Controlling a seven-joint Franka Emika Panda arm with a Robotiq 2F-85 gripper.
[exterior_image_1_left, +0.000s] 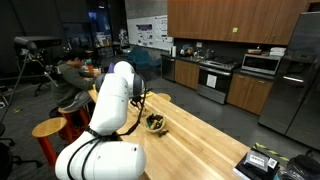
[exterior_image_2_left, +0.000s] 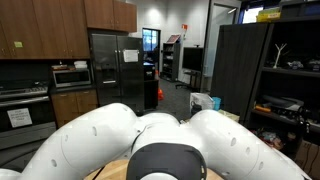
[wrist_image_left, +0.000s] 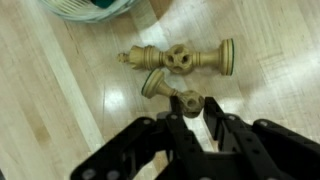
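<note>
In the wrist view, my gripper is shut on a tan turned chess piece (wrist_image_left: 157, 83). The piece slants, its dark-rimmed base toward the upper left and its rounded part between the fingertips. A second, similar chess piece (wrist_image_left: 180, 58) lies on its side on the wooden table (wrist_image_left: 260, 30), just above the held one. How high the held piece is cannot be told. Exterior view 1 shows the white arm (exterior_image_1_left: 118, 85) reaching over the left of the table; the fingers are too small there to read.
A bowl (exterior_image_1_left: 147, 123) with dark and light items stands near the arm; its rim also shows at the wrist view's top left. Dark boxed items (exterior_image_1_left: 262, 162) lie at the table's near right. Stools (exterior_image_1_left: 48, 127) stand along the left edge. The table's middle is clear.
</note>
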